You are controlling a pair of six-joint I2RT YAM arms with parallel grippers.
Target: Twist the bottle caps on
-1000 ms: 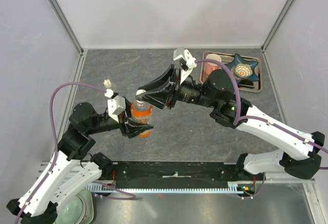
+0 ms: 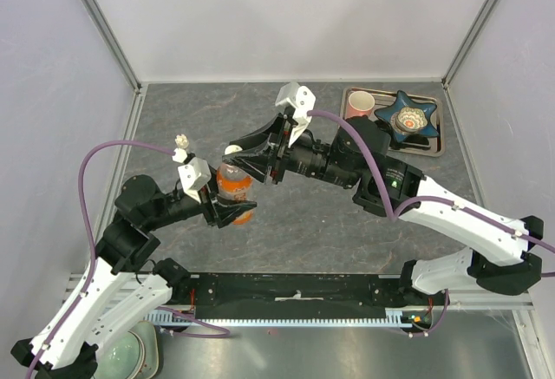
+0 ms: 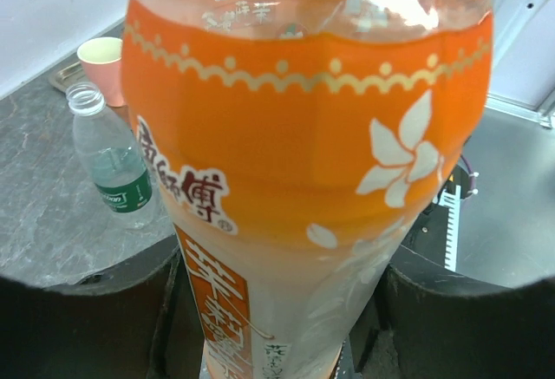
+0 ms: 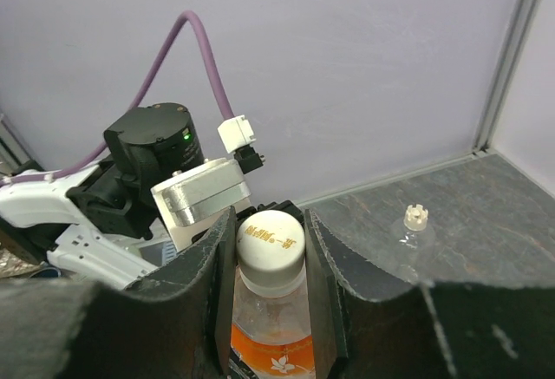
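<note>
An orange-labelled bottle (image 2: 236,184) stands upright in the air over the table's left-centre, held by my left gripper (image 2: 230,208), whose fingers close round its body; the label fills the left wrist view (image 3: 303,136). Above it my right gripper is shut on a white cap (image 4: 270,245) at the bottle's top; whether the threads are engaged I cannot tell. A clear bottle with a green label (image 3: 113,162) and no cap on its open mouth stands behind in the left wrist view.
At the back right a metal tray (image 2: 438,145) holds a pink cup (image 2: 360,104) and a blue star-shaped dish (image 2: 390,110). In the right wrist view a small pale topped item (image 4: 415,218) stands on the grey table (image 4: 486,205). The middle front is clear.
My right gripper and the bottle's top have shifted slightly left and up in the top view, with the bottle moving a little along. Both grippers stay shut.
</note>
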